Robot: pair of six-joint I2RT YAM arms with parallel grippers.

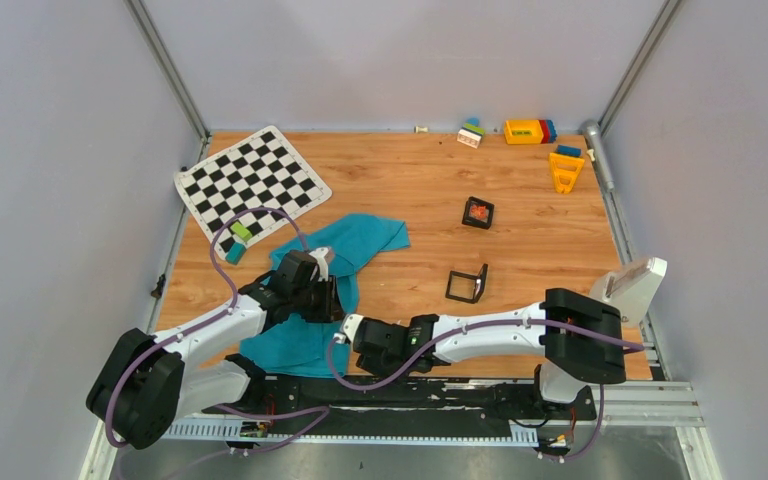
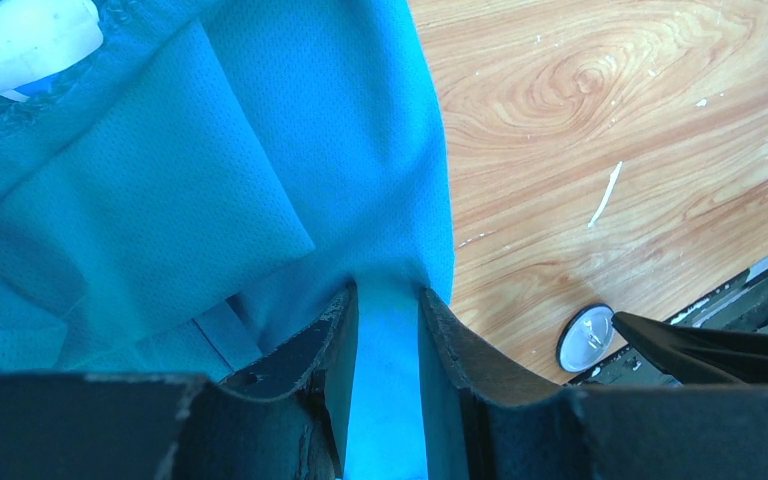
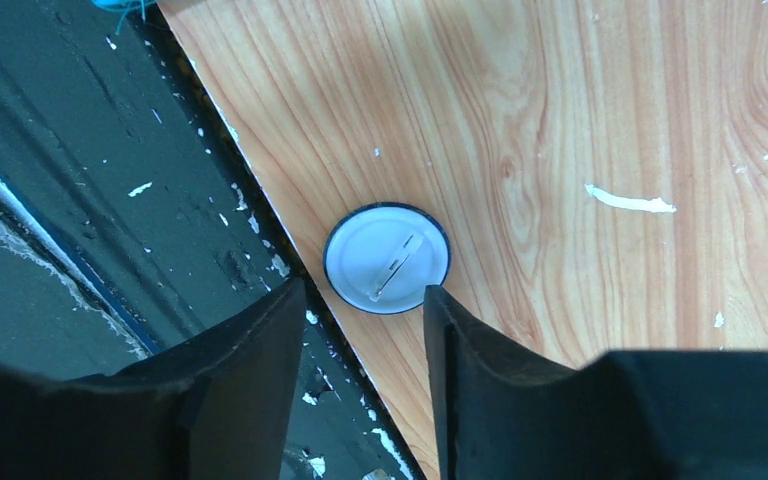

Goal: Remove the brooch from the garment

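Note:
The blue garment [image 1: 290,345] lies folded and rumpled on the left of the table. Apart from it, the round white-backed brooch rests by the table's front edge with its pin facing up; it also shows in the left wrist view as a small disc [image 2: 582,342]. My right gripper is open just beside the brooch, one fingertip overlapping its lower rim in view and nothing clasped. Over the garment, my left gripper stands partly open, with cloth below the gap. From the top view the brooch is hidden under the right arm.
A checkered board [image 1: 252,188] with small blocks lies at the back left. A small black frame [image 1: 466,286] and a black box [image 1: 478,212] stand right of centre. Toy bricks [image 1: 528,132] sit along the back. The front edge drops to a dark rail [image 3: 90,190].

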